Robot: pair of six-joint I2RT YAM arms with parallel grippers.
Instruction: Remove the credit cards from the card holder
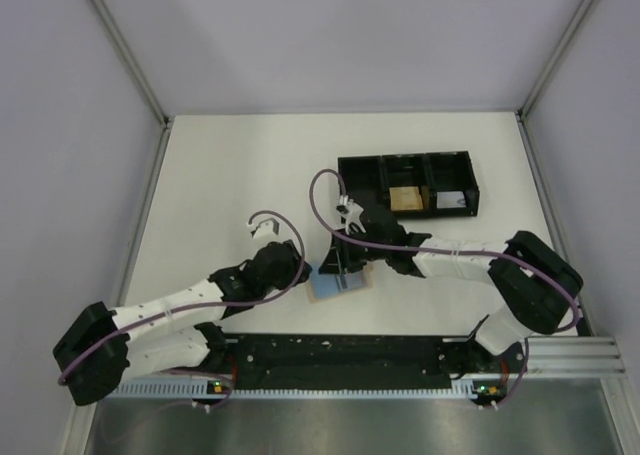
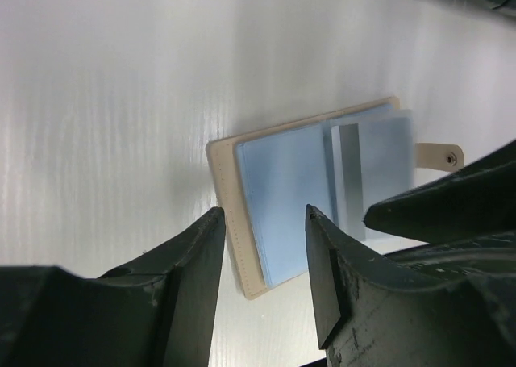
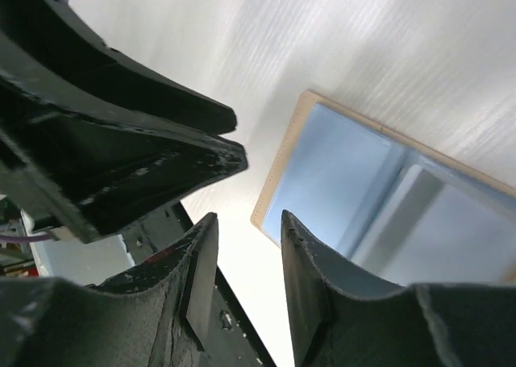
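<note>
The card holder (image 2: 226,189) lies flat at the table's middle, tan-edged with pale blue card faces (image 2: 284,189) and a clear sleeve on one side, a small snap tab (image 2: 439,156) showing. My left gripper hangs at its left side, part open, fingers apart with nothing seen between. My right gripper is above it, fingertips over the holder's edge, also parted and empty. Each gripper's body appears in the other's wrist view. In the top view both grippers partly cover the holder.
A black compartment box (image 1: 450,160) with tan and white items stands behind at the right. The table (image 1: 240,165) is clear at the back left.
</note>
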